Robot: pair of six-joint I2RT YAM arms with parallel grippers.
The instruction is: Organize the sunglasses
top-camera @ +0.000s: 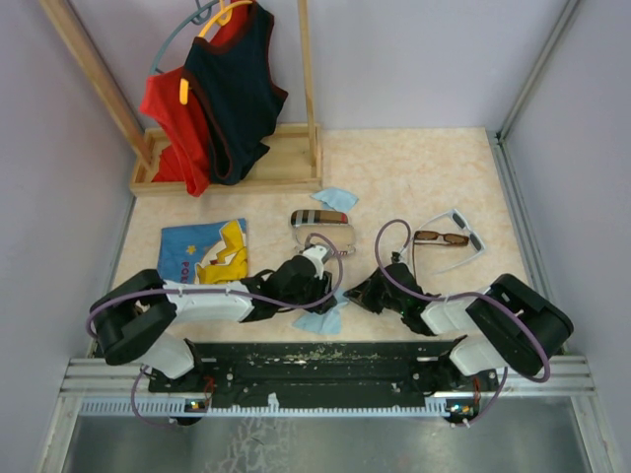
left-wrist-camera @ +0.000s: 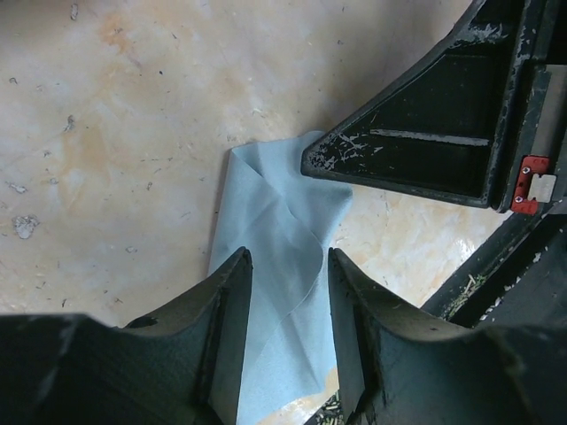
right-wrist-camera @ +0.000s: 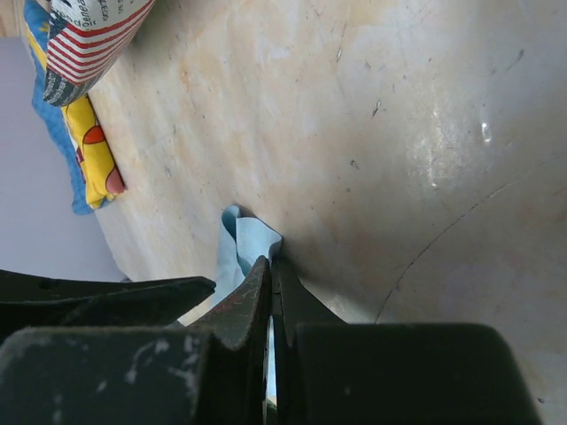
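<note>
A light blue cloth [top-camera: 319,321] lies at the front centre of the table. My right gripper is shut at the cloth's folded upper corner [right-wrist-camera: 252,234]. My left gripper stands open above the cloth [left-wrist-camera: 270,221], with the right gripper's black finger [left-wrist-camera: 399,159] over the far corner. Brown sunglasses [top-camera: 441,237] and white-framed sunglasses [top-camera: 471,235] lie on the right. A striped case [top-camera: 318,217] and a beige case [top-camera: 324,236] sit at the centre, the beige one partly behind my left arm.
A second blue cloth [top-camera: 336,197] lies behind the cases. A blue-and-yellow pouch [top-camera: 187,246] is at the left. A wooden rack [top-camera: 308,89] with hanging garments stands at the back left. The back right of the table [top-camera: 414,163] is clear.
</note>
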